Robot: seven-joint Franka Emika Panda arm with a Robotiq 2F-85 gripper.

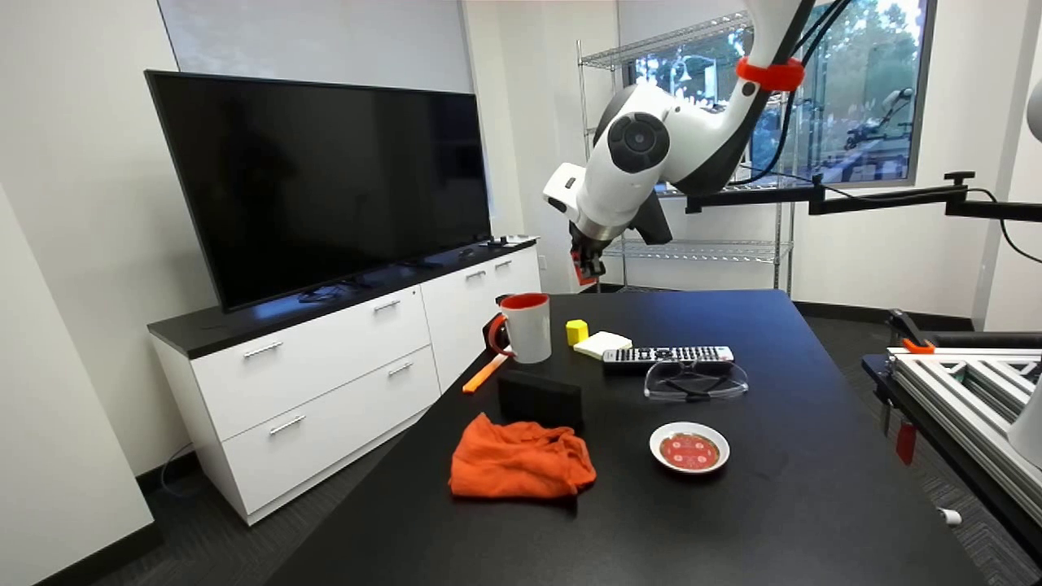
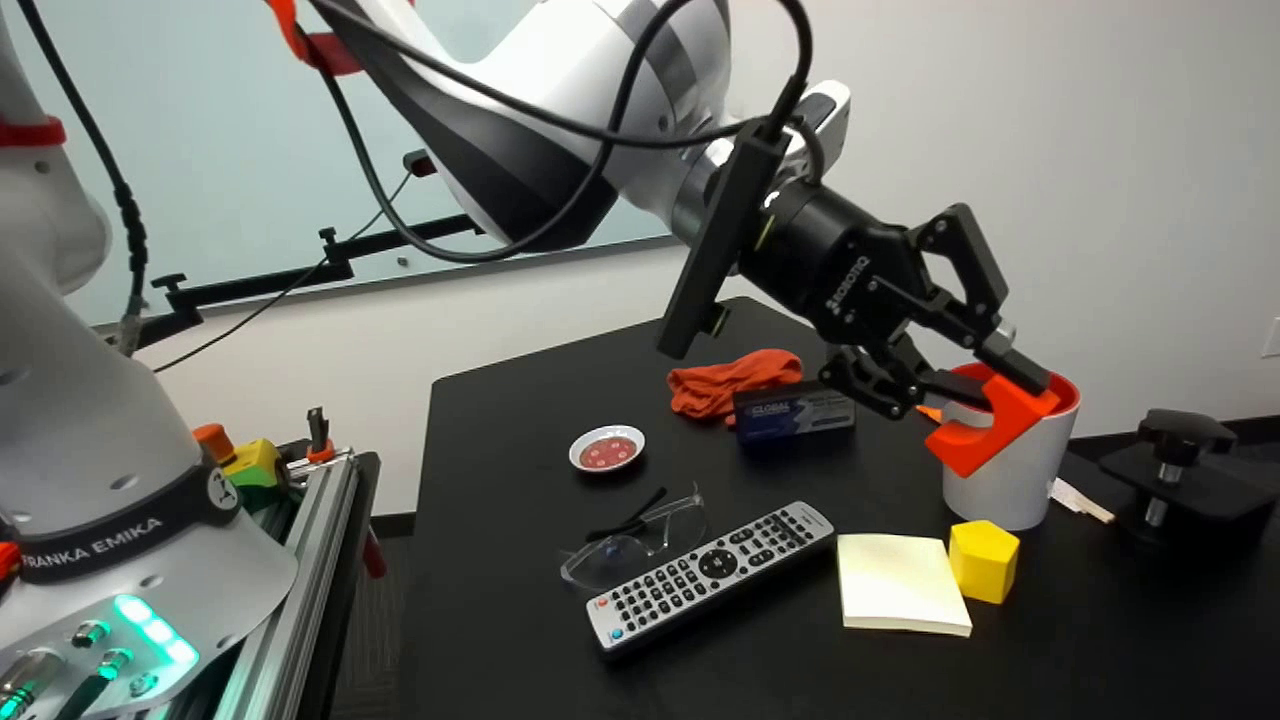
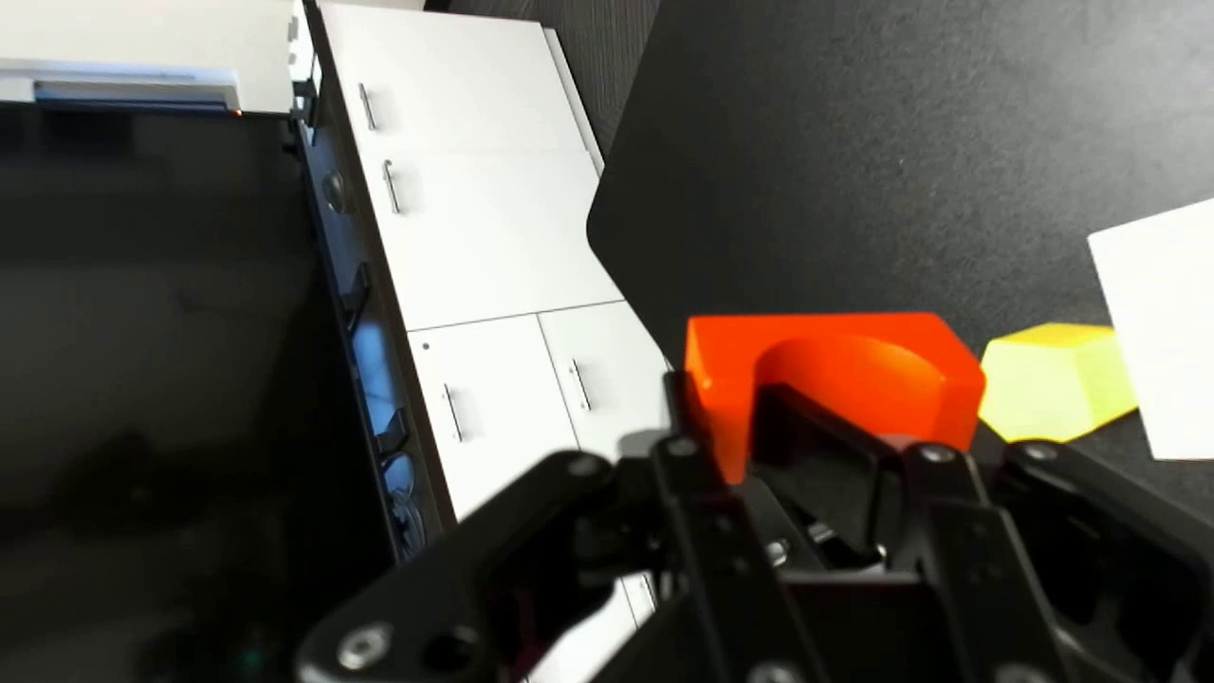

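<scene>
An orange arch-shaped block [image 2: 1005, 422], with a rounded cutout, is held at the tips of my gripper [image 2: 991, 374], which is shut on it. In the wrist view the block [image 3: 724, 355] sits across the fingertips, its cutout facing back toward the gripper. The gripper is tilted and up in the air; exterior view 1 shows the block [image 1: 584, 270] well above the far part of the table. In exterior view 2 the block overlaps a white mug [image 2: 1015, 480] with a red inside, though exterior view 1 shows the two apart.
Below lie a yellow block [image 2: 984, 560], a sticky-note pad [image 2: 900, 584], a remote [image 2: 708, 576] and clear glasses [image 2: 648, 546]. Farther off are a dark box [image 2: 792, 412], an orange cloth [image 1: 523, 461] and a small dish [image 1: 689, 448]. The table's right side is clear.
</scene>
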